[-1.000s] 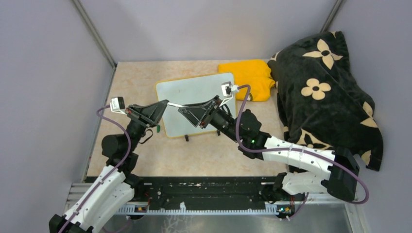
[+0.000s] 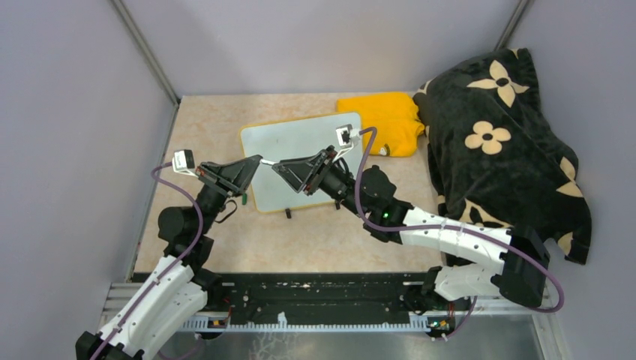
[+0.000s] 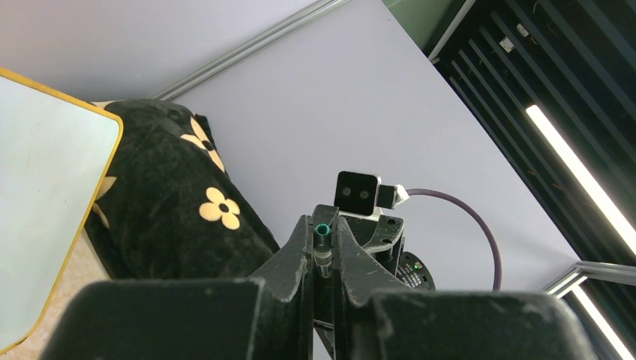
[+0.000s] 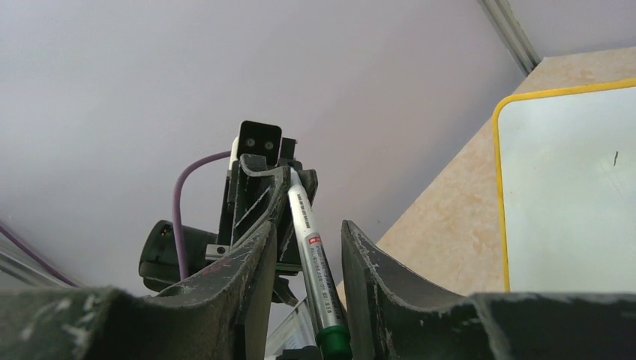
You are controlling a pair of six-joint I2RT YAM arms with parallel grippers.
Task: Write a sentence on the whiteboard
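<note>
A white marker (image 4: 313, 247) with a green end spans the space between my two grippers, above the whiteboard's left part. My left gripper (image 2: 261, 159) is shut on its far end. In the left wrist view the marker (image 3: 322, 244) points away between the closed-in fingers, its green end showing. Around the other end, my right gripper is part open, with the marker between its fingers and visible gaps beside it. The whiteboard (image 2: 300, 131), edged in yellow, lies on the table; a short dark mark (image 4: 616, 158) shows on it.
A small green piece (image 2: 244, 199) lies left of the board, and dark clips (image 2: 288, 214) sit at its front edge. A yellow cloth (image 2: 382, 116) and a dark flowered blanket (image 2: 487, 165) fill the right back. The table front (image 2: 300, 251) is clear.
Since about a second ago my right arm has shifted slightly left, its gripper closer along the marker. My left gripper is nearly still, keeping the marker's other end.
</note>
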